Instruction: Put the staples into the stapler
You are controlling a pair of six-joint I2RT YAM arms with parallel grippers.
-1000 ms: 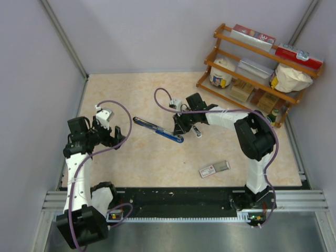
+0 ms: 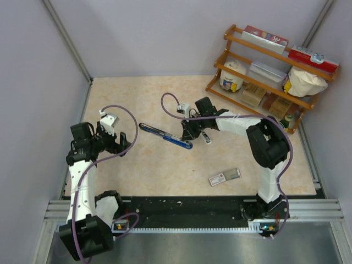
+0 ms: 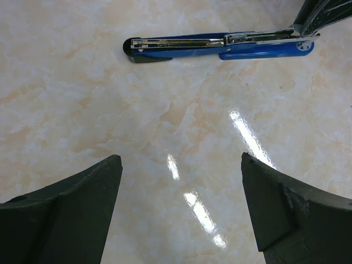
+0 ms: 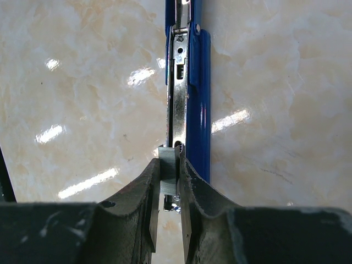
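The blue stapler [image 2: 175, 141] lies opened out flat on the table, its metal channel [image 4: 180, 99] facing up. A small grey strip of staples [image 4: 168, 169] sits at the channel's end, between the fingertips of my right gripper. The left fingertip borders the strip; whether both fingers press on it is unclear. In the left wrist view, the right fingers [image 3: 313, 21] come down over the stapler's right end. My left gripper [image 2: 122, 147] stands open and empty at the table's left, apart from the stapler.
A small box with a clear part and a white label [image 2: 224, 176] lies near the front edge. A small dark and white item [image 2: 205, 138] is beside the right gripper. The wooden rack [image 2: 264, 102] with boxes fills the back right. Table around the left gripper is clear.
Hardly anything differs in the top view. The right gripper stays over the stapler's end, and the left arm and stapler have not moved.
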